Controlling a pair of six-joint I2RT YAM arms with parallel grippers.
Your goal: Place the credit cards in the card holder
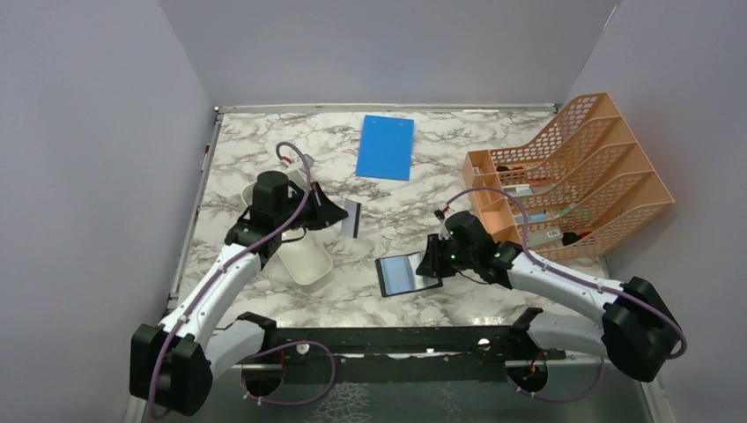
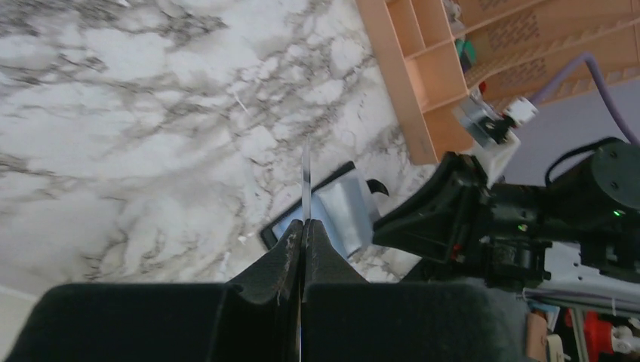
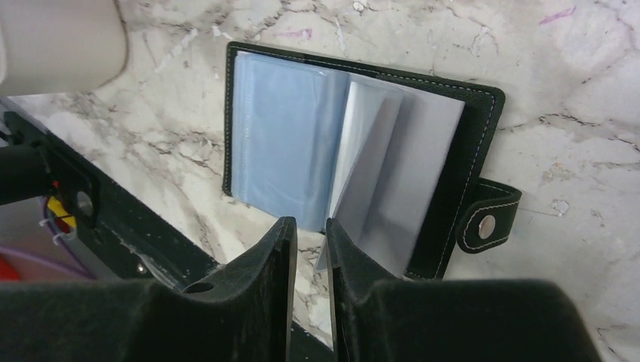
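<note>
A grey credit card with a dark stripe (image 1: pixel 351 219) juts from my left gripper (image 1: pixel 342 214), which is shut on it above the table. In the left wrist view the card (image 2: pixel 306 181) shows edge-on between the fingertips. The black card holder (image 1: pixel 396 275) lies open with clear bluish sleeves. My right gripper (image 1: pixel 426 267) is at its right side. In the right wrist view, a raised clear sleeve (image 3: pixel 370 162) slants up from the holder, its lower end near the right finger (image 3: pixel 336 241). A gap shows between those fingers; the right gripper is part open.
A white bin (image 1: pixel 306 260) stands below the left arm. The blue sheet (image 1: pixel 385 147) lies at the back. An orange slotted organizer (image 1: pixel 608 132) fills the right side. Bare marble lies between the card and the holder.
</note>
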